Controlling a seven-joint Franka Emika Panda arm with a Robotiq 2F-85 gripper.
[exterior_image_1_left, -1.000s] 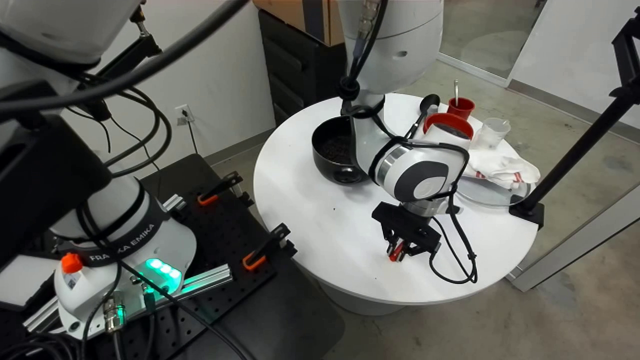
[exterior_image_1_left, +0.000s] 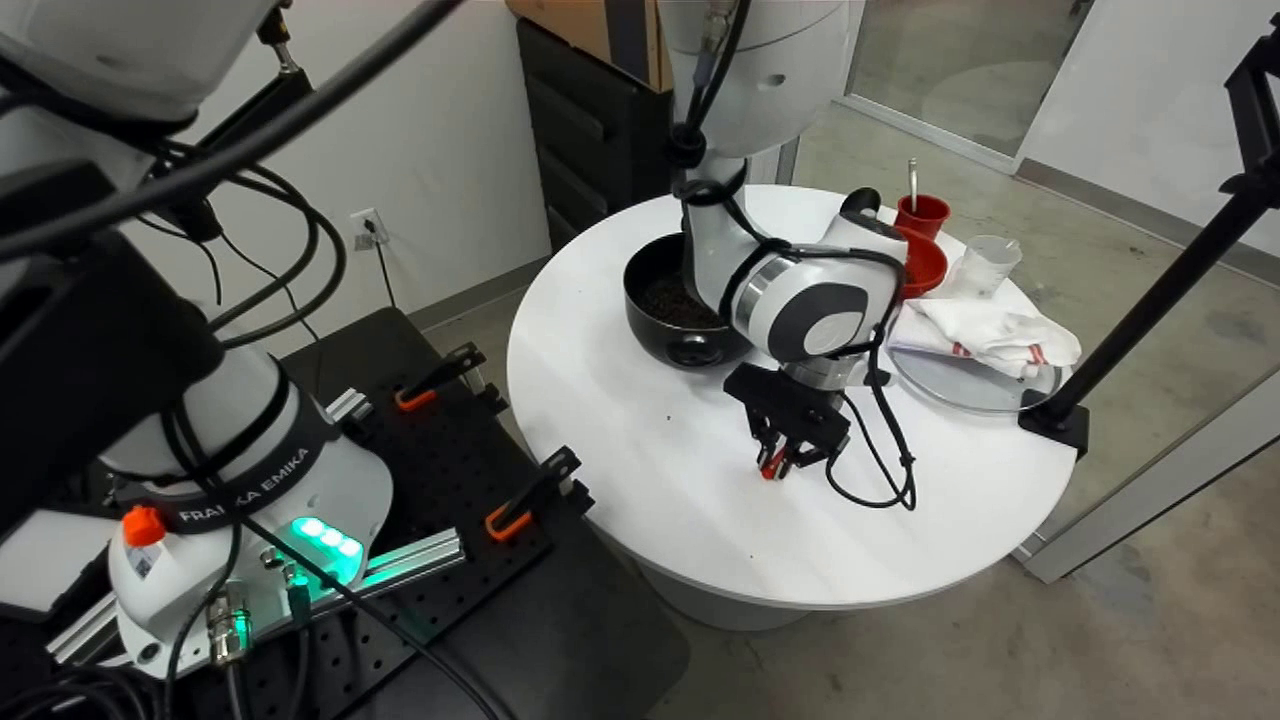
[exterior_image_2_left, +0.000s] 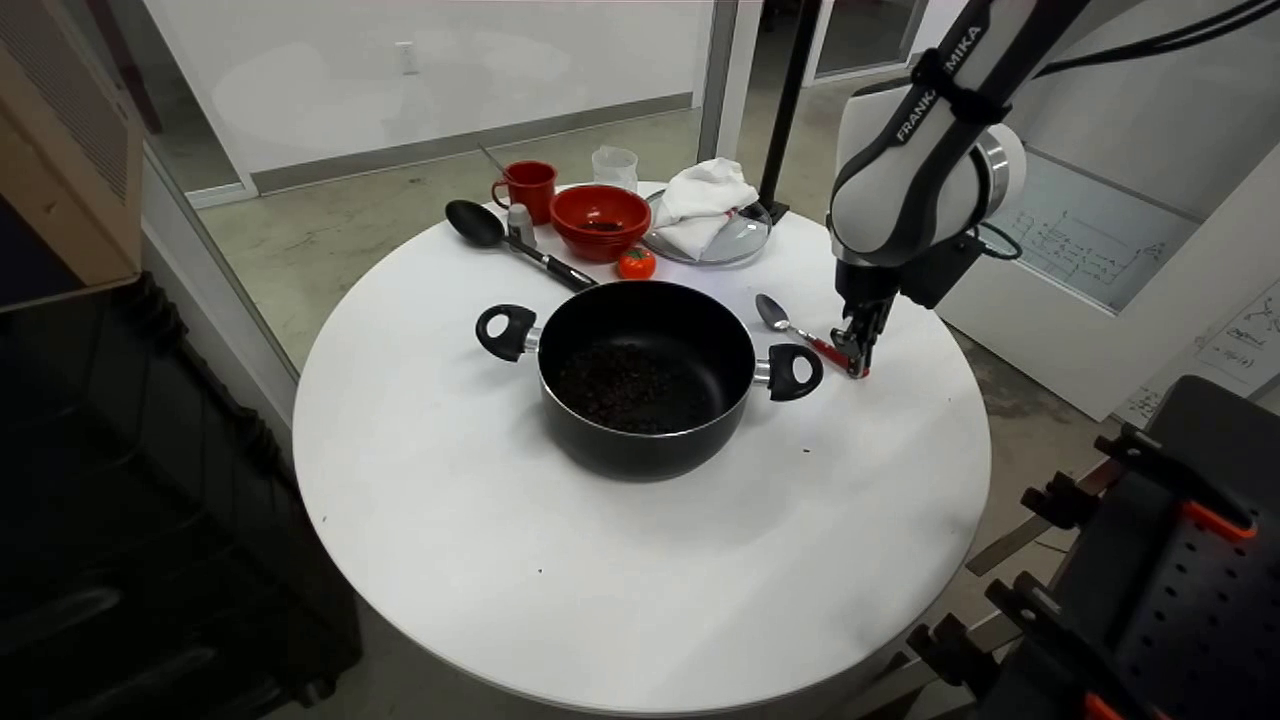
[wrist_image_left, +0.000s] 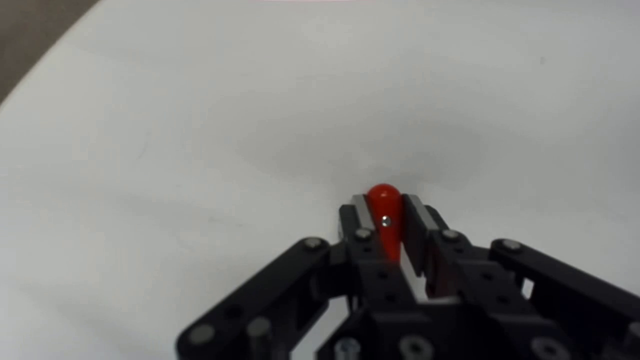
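Note:
A spoon with a red handle (exterior_image_2_left: 830, 350) and a dark metal bowl (exterior_image_2_left: 771, 312) is low over the white table, to the right of the black pot in the second exterior view. My gripper (exterior_image_2_left: 855, 350) is shut on the handle near its end. In the wrist view the red handle's rounded end (wrist_image_left: 384, 198) shows between the two fingers of the gripper, with a small hole in it. Seen in the first exterior view, the gripper (exterior_image_1_left: 777, 458) has the red handle tip (exterior_image_1_left: 771, 463) at its fingertips; the spoon's bowl is hidden there. Whether the spoon touches the table I cannot tell.
A black two-handled pot (exterior_image_2_left: 644, 450) with dark bits inside stands mid-table. Behind it are a black ladle (exterior_image_2_left: 477, 223), red bowls (exterior_image_2_left: 600, 246), a red mug (exterior_image_2_left: 531, 186), a tomato (exterior_image_2_left: 636, 263), a clear cup (exterior_image_2_left: 614, 166) and a plate (exterior_image_2_left: 746, 244) with a white cloth. The table's front is clear.
The arm and gripper have shifted toward the pot, up and left in the first exterior view, with the red handle moving along. The pot and the dishes have stayed put.

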